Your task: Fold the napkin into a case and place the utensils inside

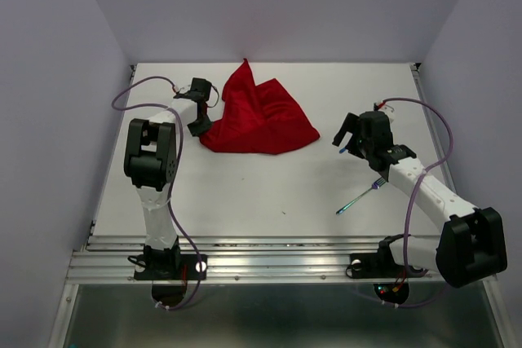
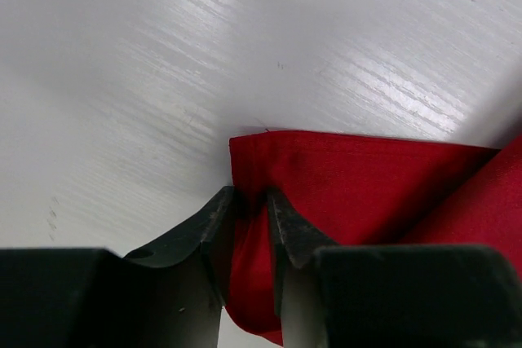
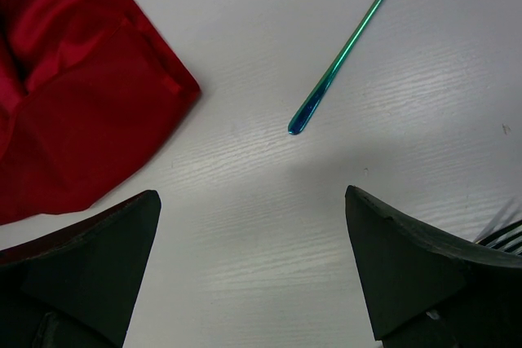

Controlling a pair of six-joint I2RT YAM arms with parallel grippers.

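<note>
A red napkin point(image 1: 261, 124) lies rumpled at the table's back middle, with a raised tip at the top. My left gripper is at the napkin's left corner, fingertips close together around a creased edge of the cloth; whether it grips is unclear. My right gripper hangs open over the table at the right, nothing between its fingers. A green-blue utensil handle point(image 3: 334, 67) lies beyond it, and dark fork tines point(image 3: 502, 238) show at the lower right of the right wrist view. A fork point(image 1: 360, 196) lies at the front right in the top view.
The white table point(image 1: 245, 201) is clear in the front middle and along the left front. Walls border it at the back and both sides; a metal rail runs along the front edge.
</note>
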